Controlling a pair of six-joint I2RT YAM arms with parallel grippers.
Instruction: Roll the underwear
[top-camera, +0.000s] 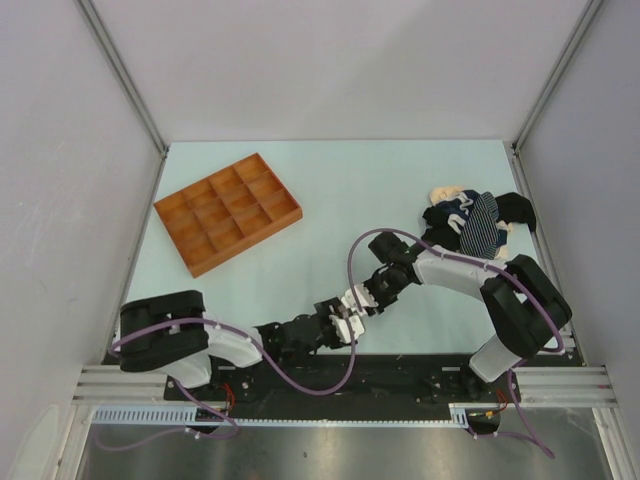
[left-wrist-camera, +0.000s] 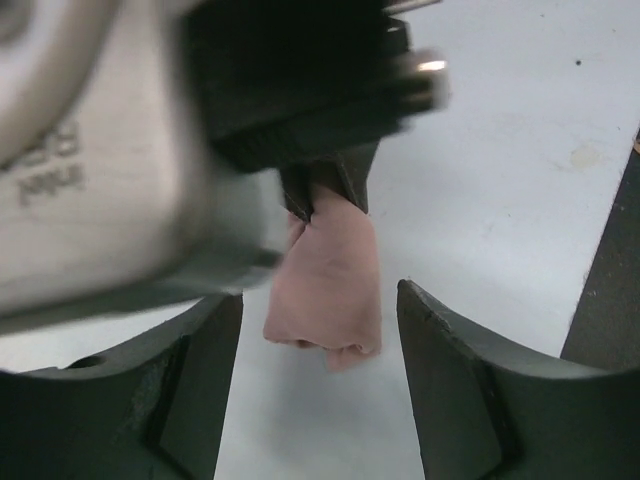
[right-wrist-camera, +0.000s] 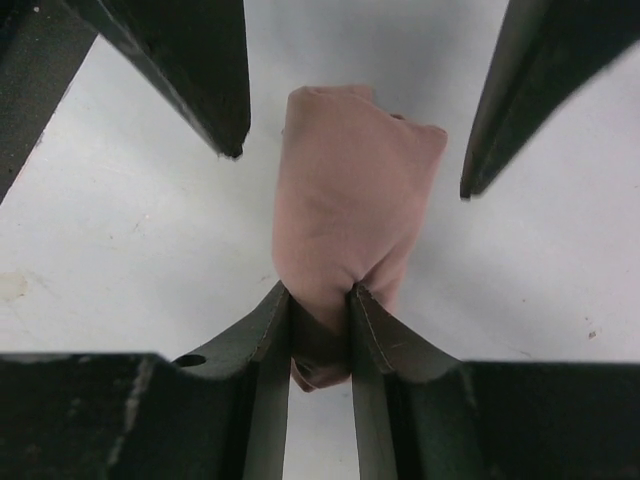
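A folded pink cloth (right-wrist-camera: 350, 190), the underwear, is held as a narrow bundle just above the white table, mostly hidden under both arms in the top view. My right gripper is shut on its near end in the right wrist view. My left gripper stands open, with the cloth (left-wrist-camera: 325, 270) between and beyond its two fingers in the left wrist view. The left gripper's fingers also hang over the cloth in the right wrist view, one on each side.
A wooden compartment box (top-camera: 228, 213) sits at the back left. A pile of striped, dark and beige clothing (top-camera: 478, 225) lies at the back right. The table between them is clear. The two arms are very close together near the front centre.
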